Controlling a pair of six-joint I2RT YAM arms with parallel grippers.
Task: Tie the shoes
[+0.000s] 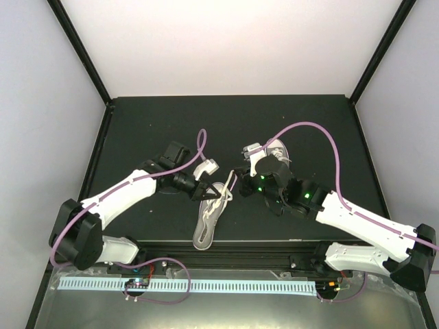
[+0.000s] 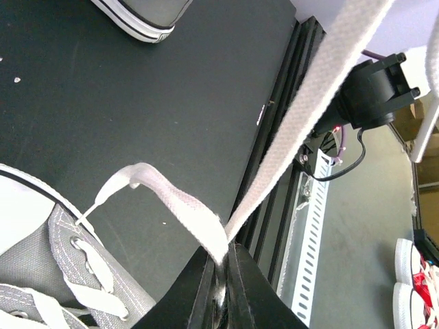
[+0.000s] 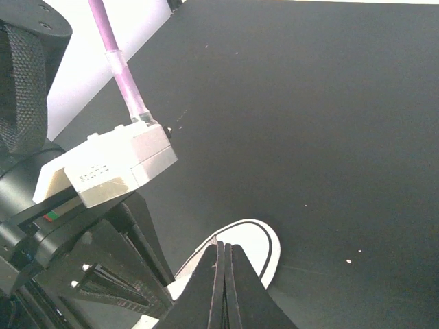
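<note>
A grey shoe [image 1: 204,229] with white laces lies at the front middle of the black table, its eyelets and lace [image 2: 96,295] showing in the left wrist view. My left gripper [image 1: 215,195] is at that shoe, a white lace [image 2: 193,212] running between its fingertips. The lace rises toward my right gripper [image 1: 241,176]. In the right wrist view the right gripper is shut; what it may grip is hidden there. A second shoe [image 1: 278,147] [image 2: 147,17] lies behind the right arm.
The black tabletop [image 1: 158,110] is clear at the back. Both arms reach in over the middle from either side, pink tubes looping above them. The table's front rail [image 1: 260,253] runs just below the near shoe.
</note>
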